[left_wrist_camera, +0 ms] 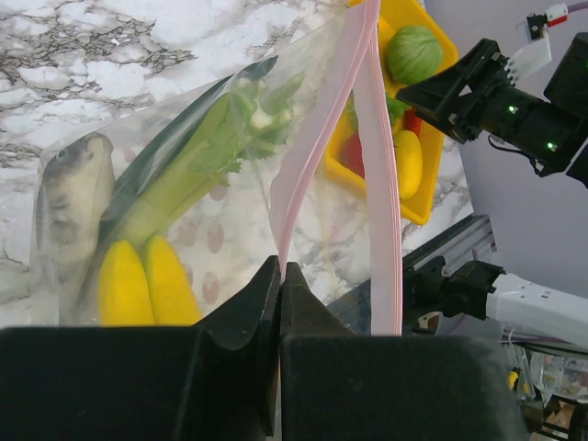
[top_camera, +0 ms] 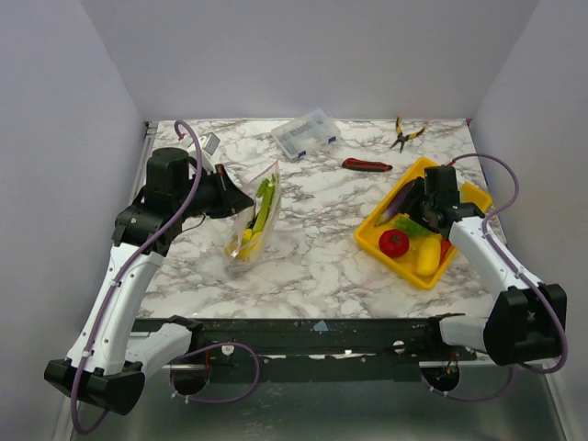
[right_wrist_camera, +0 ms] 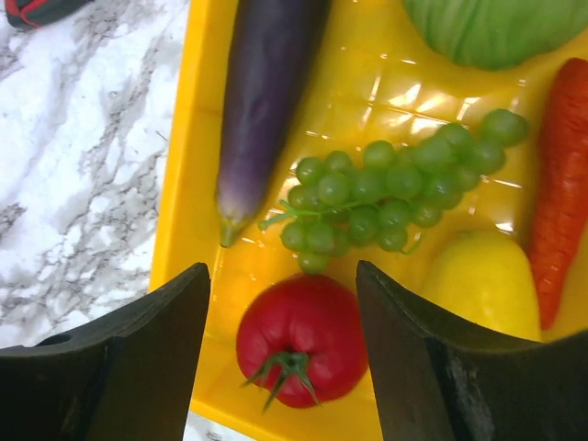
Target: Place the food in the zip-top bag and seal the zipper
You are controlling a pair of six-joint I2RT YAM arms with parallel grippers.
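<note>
Pinched at its pink zipper edge, the clear zip top bag (left_wrist_camera: 317,156) has my left gripper shut on it. The bag's mouth gapes. Inside lie a green leafy stalk (left_wrist_camera: 188,175), yellow pieces (left_wrist_camera: 147,285) and a grey fish-like item (left_wrist_camera: 73,188). My right gripper stands open over the yellow tray (right_wrist_camera: 179,175), nothing between its fingers. Below and between them sits a red tomato (right_wrist_camera: 303,340). Green grapes (right_wrist_camera: 367,197) lie just beyond, beside a purple eggplant (right_wrist_camera: 266,101). A yellow item (right_wrist_camera: 487,285), a red carrot-like item (right_wrist_camera: 560,184) and a green cabbage (right_wrist_camera: 505,28) are further right.
At the back are a clear divided case (top_camera: 306,134), a red-and-black tool (top_camera: 367,165) and yellow-handled pliers (top_camera: 404,136). The marble table (top_camera: 322,230) is bare between bag and tray.
</note>
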